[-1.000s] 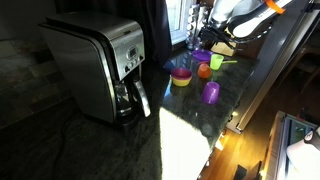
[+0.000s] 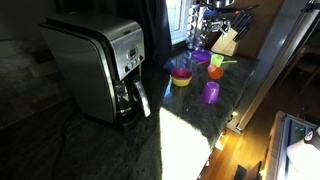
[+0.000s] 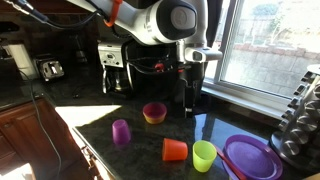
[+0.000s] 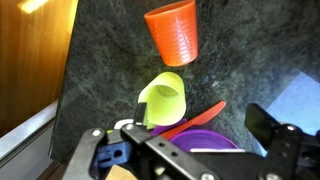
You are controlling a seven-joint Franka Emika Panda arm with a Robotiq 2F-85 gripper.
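My gripper is open above the counter, with nothing between its spread fingers. Below it in the wrist view lie an orange cup (image 4: 174,36) and a yellow-green cup (image 4: 166,97). A purple plate (image 4: 215,141) with a red knife (image 4: 197,120) across it is partly hidden by the gripper. In exterior view 2 the gripper (image 3: 188,110) hangs behind the orange cup (image 3: 175,149) and the green cup (image 3: 204,155). A purple cup (image 3: 121,132) and stacked pink and yellow bowls (image 3: 154,113) are farther left.
A coffee maker (image 2: 105,65) stands on the dark counter, left of the bowls in exterior view 1. A metal rack (image 3: 298,120) is beside the plate near the window. The window's bluish reflection (image 4: 296,105) appears at the wrist view's right. Bare counter surrounds the purple cup.
In exterior view 1 my gripper has risen away from the cups and plate and shifted right. The purple cup and bowls appear to stay in place, but the orange cup has shifted right.
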